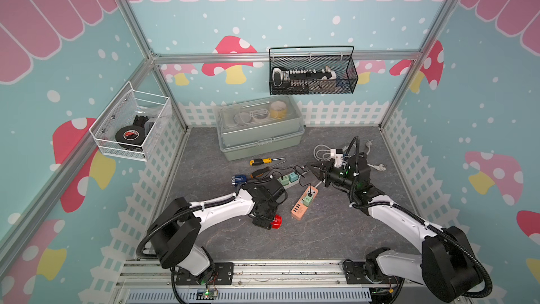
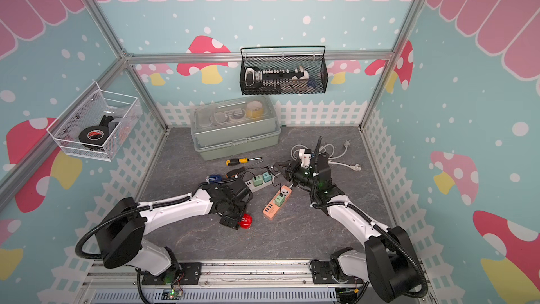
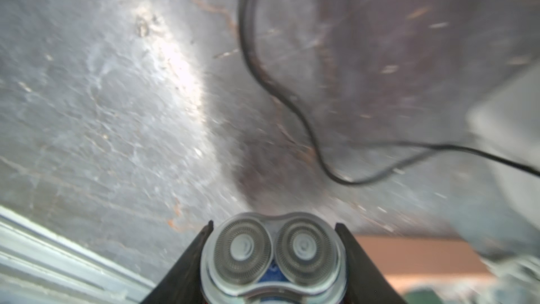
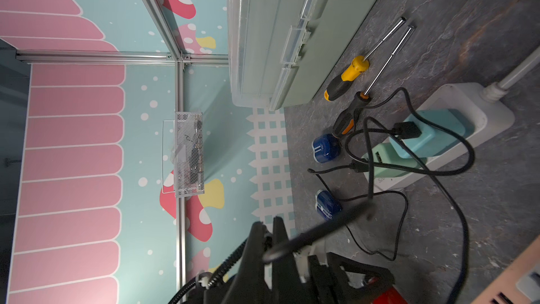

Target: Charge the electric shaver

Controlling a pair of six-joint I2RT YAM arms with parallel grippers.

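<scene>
The red shaver (image 1: 276,221) is clamped in my left gripper, which is shut on its body. Two round grey shaving heads (image 3: 304,246) face upward between the fingers in the left wrist view. Left of the orange power strip (image 1: 298,209), the shaver hangs over the table. My right gripper is closed around a black cable (image 4: 320,232), whose near end is blurred. That cable leads toward the white power strip (image 4: 497,113), where a blue adapter (image 4: 434,131) and a green adapter (image 4: 391,160) sit plugged in. The shaver's charging socket is hidden.
A yellow screwdriver (image 1: 260,161) and a blue object (image 1: 239,179) lie behind the left arm. The green toolbox (image 1: 253,149) stands at the back. White cords (image 1: 321,152) rest beyond the right gripper. The front right of the table is bare.
</scene>
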